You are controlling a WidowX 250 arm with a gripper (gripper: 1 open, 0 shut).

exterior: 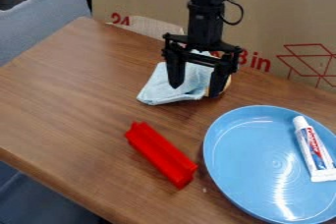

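Note:
My black gripper (198, 73) hangs over a pale blue cloth (165, 87) at the back middle of the table, its two fingers spread apart and low near the cloth. A round tan object (222, 86) is mostly hidden behind the gripper and the cloth. A red oblong object (161, 154) lies in the front middle. On the right, a blue plate (250, 174) holds a white toothpaste tube (312, 149).
A cardboard box (289, 41) stands along the back edge. The left part of the wooden table (66, 90) is clear. A grey padded surface (39, 27) is beyond the left edge.

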